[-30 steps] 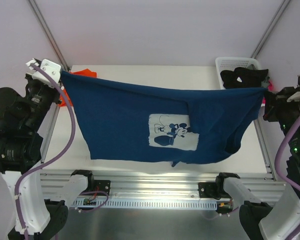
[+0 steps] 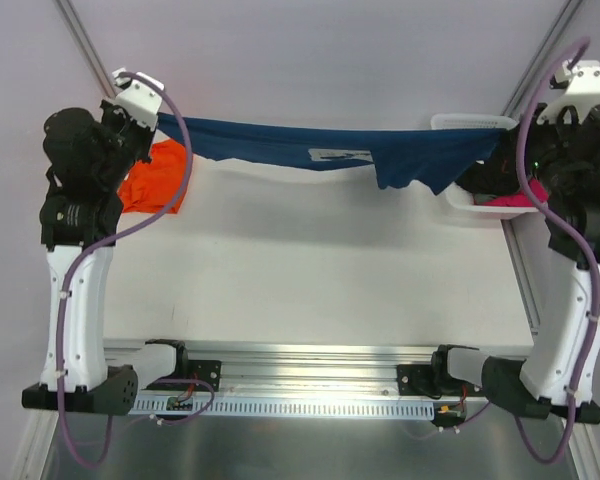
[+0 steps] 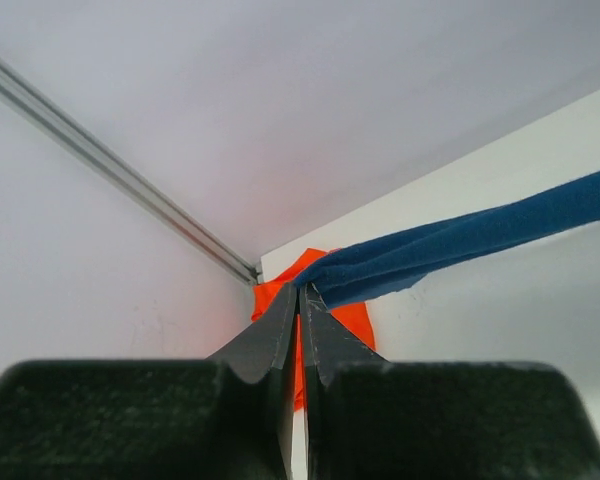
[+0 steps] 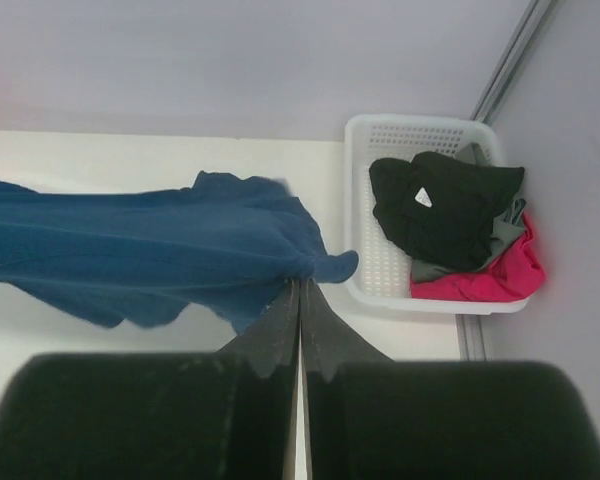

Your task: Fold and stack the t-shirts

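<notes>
A blue t-shirt (image 2: pixel 270 142) with a pale printed patch hangs stretched in the air between my two grippers, above the white table. My left gripper is shut on one end of it, and the cloth runs off to the right in the left wrist view. At the other end, my right gripper is shut on a bunched edge, with a bit of cloth sticking out past the fingertips. From above, the shirt looks like a narrow band, most of the print hidden by foreshortening or folds.
An orange cloth (image 2: pixel 154 180) lies at the table's left, below my left gripper. At the right back stands a white basket (image 4: pixel 380 290) holding a black garment (image 4: pixel 450 210), a grey one and a pink one (image 4: pixel 480 285). The table's middle and front (image 2: pixel 310 280) are bare.
The shirt hung broad with its print facing up; now its lower part has swung away and it shows as a thin band. Both grippers have moved toward the back.
</notes>
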